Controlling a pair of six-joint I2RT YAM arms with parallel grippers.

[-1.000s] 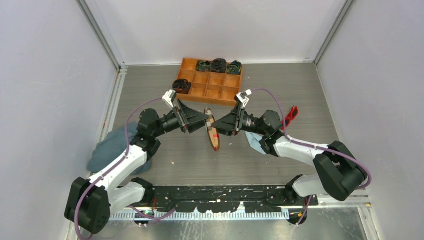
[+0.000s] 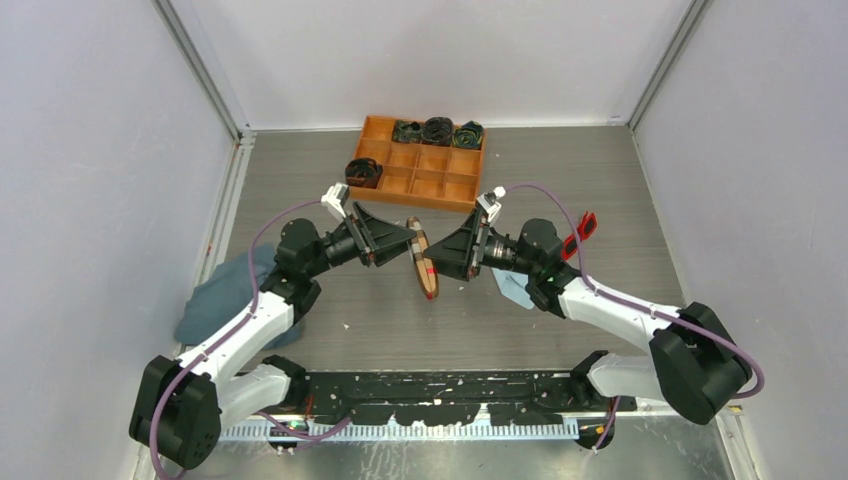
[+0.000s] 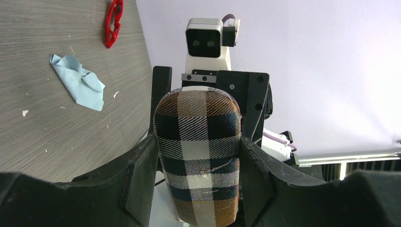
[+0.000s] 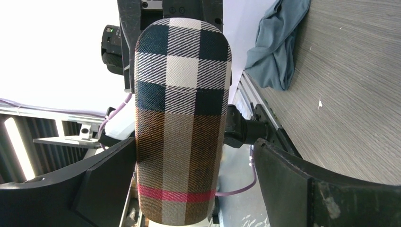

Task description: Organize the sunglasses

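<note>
A plaid glasses case (image 2: 423, 262) in brown, black and cream with a red stripe is held up between my two arms, over the middle of the table. My left gripper (image 2: 408, 240) is shut on it; in the left wrist view a finger (image 3: 142, 161) presses each side of the case. Around the case's other side stands my right gripper (image 2: 432, 262), open, its left finger (image 4: 111, 175) by the case and its right finger (image 4: 283, 165) clear of it. Red sunglasses (image 3: 113, 22) lie on the table, partly behind the right arm in the top view.
At the back, a wooden compartment tray (image 2: 396, 186) has dark rolled items in several cells; its other cells look empty. A light blue cloth (image 3: 81, 85) lies near the right arm. Grey-blue fabric (image 2: 226, 305) sits at the left edge. The table's front middle is clear.
My right arm has shifted slightly, its elbow moving outward to the right and its wrist turning a little. The left arm and the case have barely moved.
</note>
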